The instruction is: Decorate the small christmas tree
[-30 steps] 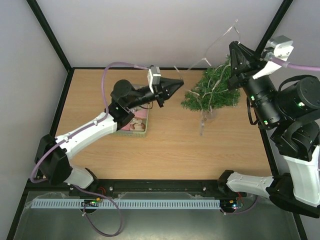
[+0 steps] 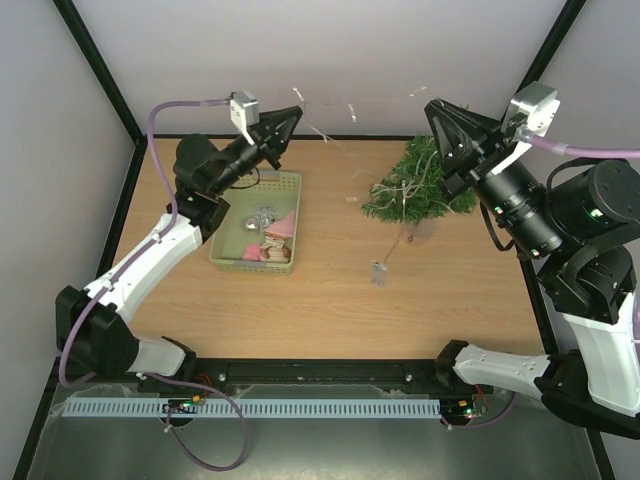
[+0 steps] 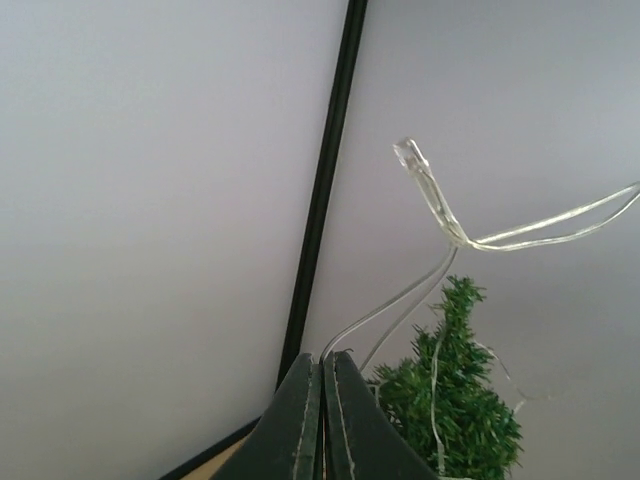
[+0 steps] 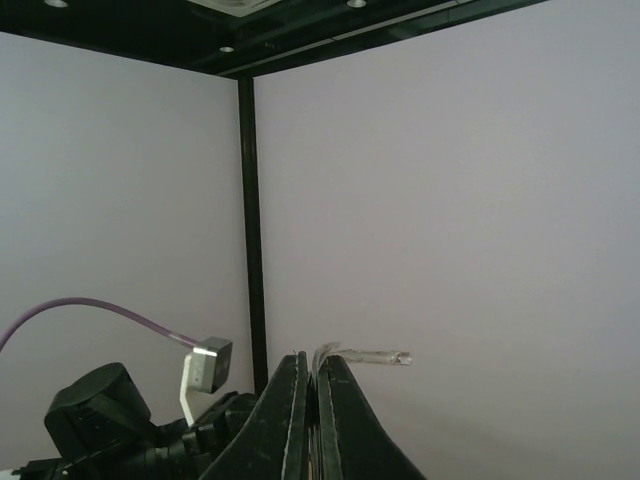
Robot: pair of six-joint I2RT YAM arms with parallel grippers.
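A thin clear light string with small bulbs is stretched high between my grippers. In the left wrist view my left gripper is shut on the string, with a bulb (image 3: 425, 180) beyond it. My right gripper is shut on the string, a clear bulb (image 4: 375, 357) sticking out past its fingertips. The small green tree (image 2: 410, 190) stands at the back right of the table, with the string over its branches and an end (image 2: 380, 275) hanging down at its front.
A green basket (image 2: 228, 258) at the left of the table holds silver balls and pink and wooden ornaments. The front and middle of the table (image 2: 330, 320) are bare. Walls surround the table.
My left gripper has risen and moved left, away from the tree, with the string. My right gripper has shifted left, and the string between them has moved.
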